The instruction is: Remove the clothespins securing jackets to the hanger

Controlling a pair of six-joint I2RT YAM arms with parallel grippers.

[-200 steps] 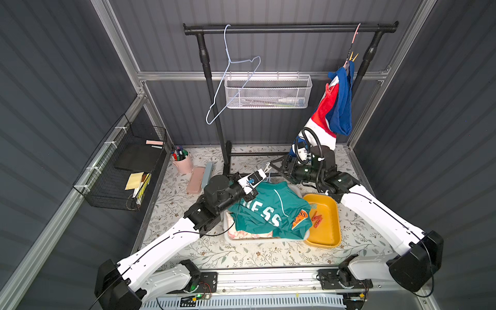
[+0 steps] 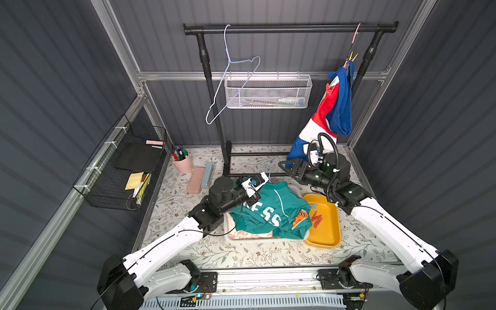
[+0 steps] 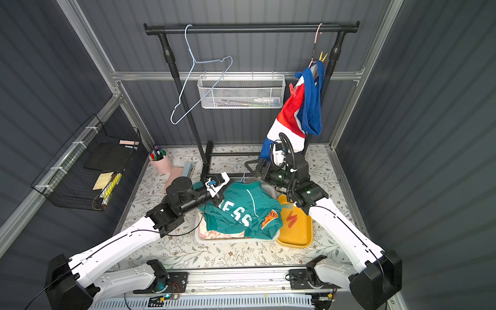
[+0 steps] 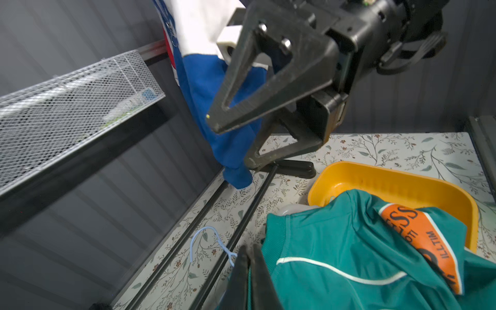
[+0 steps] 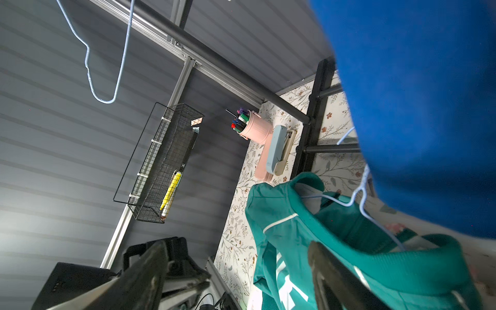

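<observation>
A red, white and blue jacket (image 2: pixel 320 118) hangs at the rail's right end, with a yellow clothespin (image 2: pixel 353 56) on its hanger and a red clothespin (image 3: pixel 292 88) lower on the fabric. My right gripper (image 2: pixel 288 165) is open in front of the jacket's lower part, nothing between its fingers. My left gripper is shut, with nothing visible between its fingers, above a teal jacket (image 2: pixel 273 211) lying in a white tray on the table; a blue hanger (image 5: pixel 356 199) sits in its collar.
A yellow tray (image 2: pixel 325 237) with red clothespins lies right of the teal jacket. An empty hanger (image 2: pixel 227 62) hangs at left, before a white mesh basket (image 2: pixel 266 93). A pen cup (image 2: pixel 183 164) and black wire basket (image 2: pixel 124 191) are at left.
My right gripper and arm have moved right, away from my left gripper. My left arm has shifted slightly.
</observation>
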